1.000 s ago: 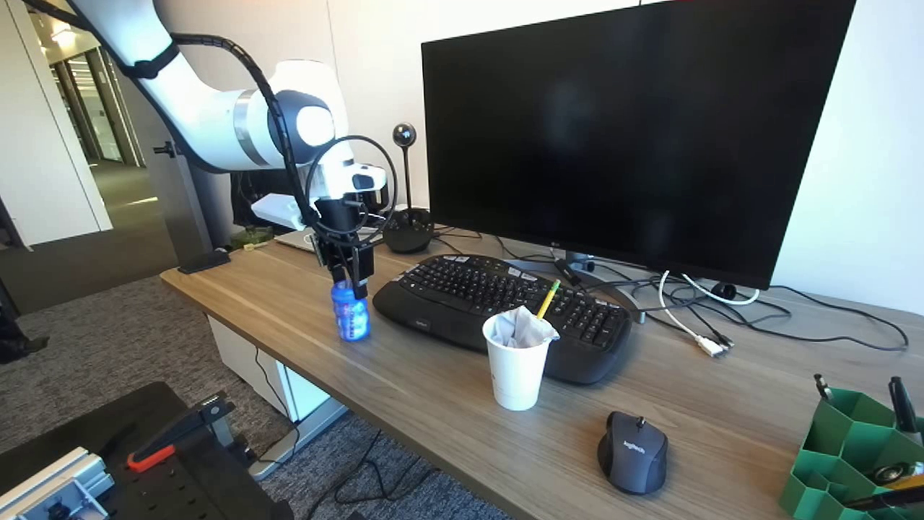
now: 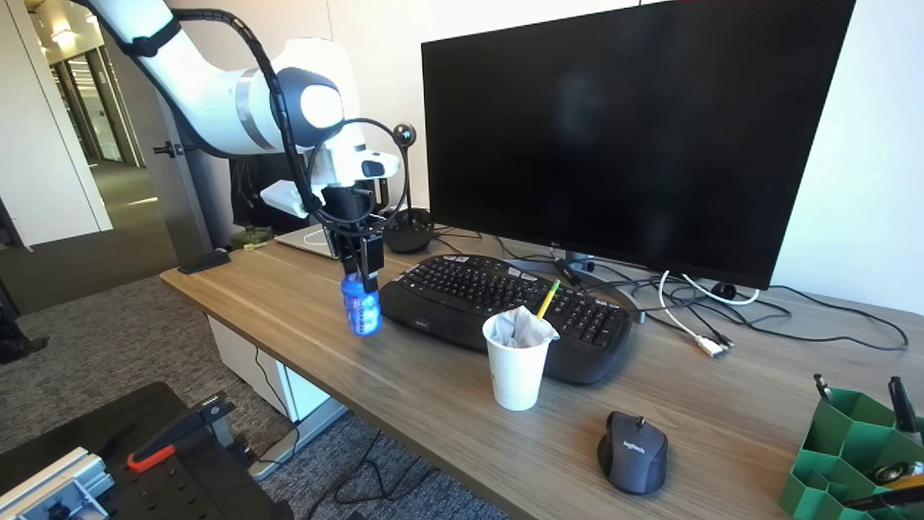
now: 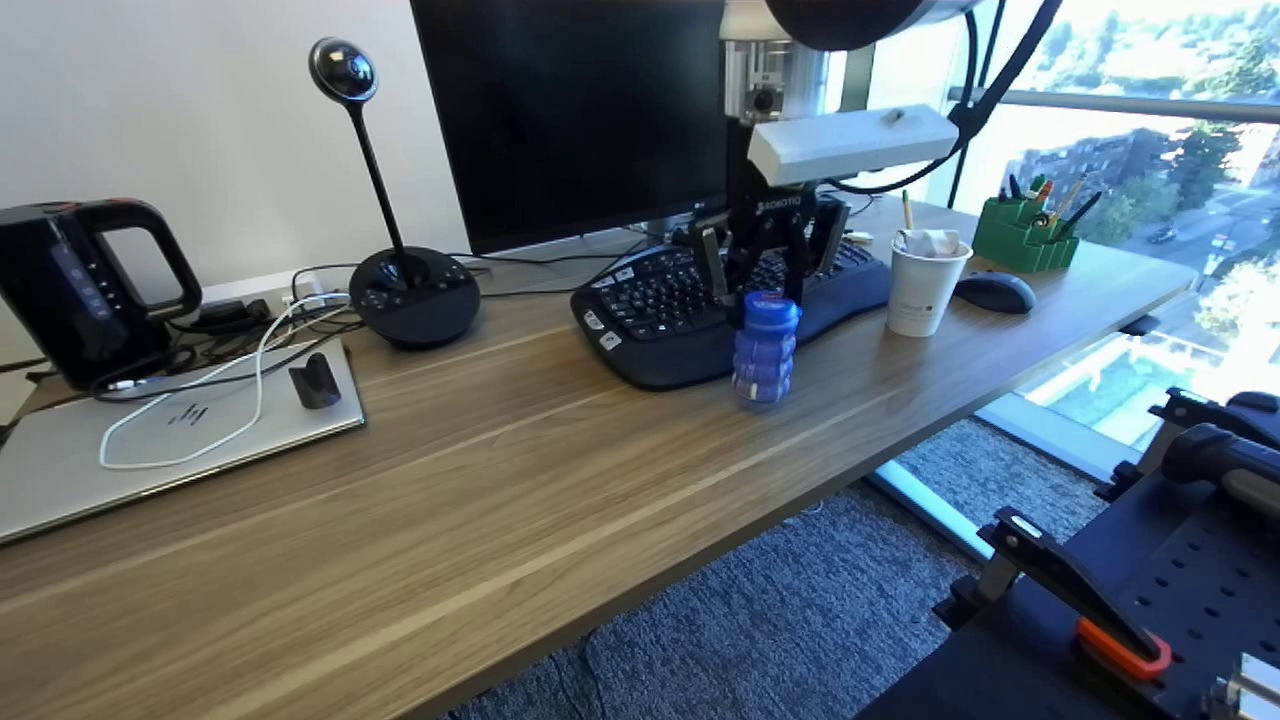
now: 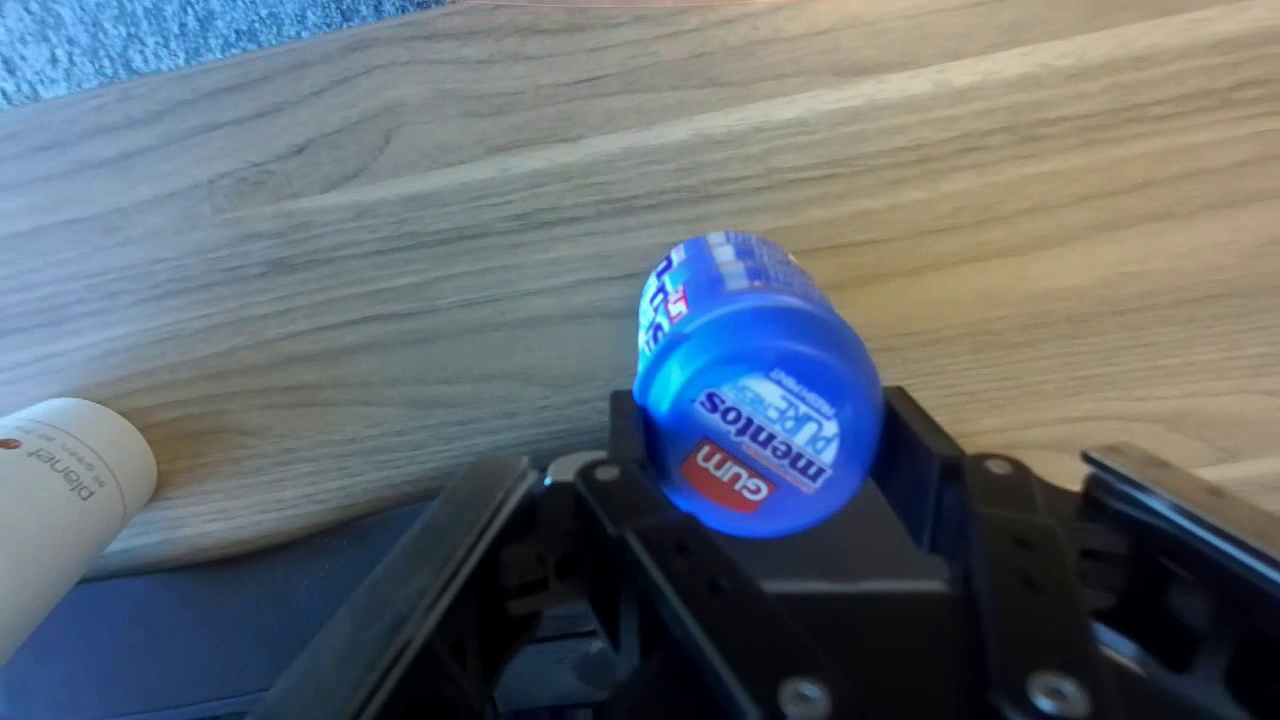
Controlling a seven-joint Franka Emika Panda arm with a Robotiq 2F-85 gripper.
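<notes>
A blue Mentos gum bottle point(image 4: 768, 414) is caught between the two fingers of my gripper point(image 2: 360, 282), which is shut on its upper part. The wrist view looks down on the labelled lid, with the black fingers point(image 4: 924, 450) on either side. In exterior view 1 the bottle point(image 2: 362, 310) is roughly upright, at the keyboard's left front corner. From the other side, the bottle point(image 3: 764, 354) shows in front of the keyboard, below the gripper point(image 3: 764, 302). Whether its base touches the desk or hangs slightly above it, I cannot tell.
A black keyboard point(image 2: 472, 290) lies right beside the bottle, under the monitor point(image 2: 624, 139). Farther right stand a white paper cup point(image 2: 517, 373) holding a pencil, a mouse point(image 2: 634, 455) and a green pen holder point(image 2: 844, 433). The desk point(image 3: 504, 504) left of the keyboard is mostly bare.
In exterior view 1 the arm has risen and shifted a little to the right. The bottle has moved along with the gripper, slightly up and closer to the keyboard.
</notes>
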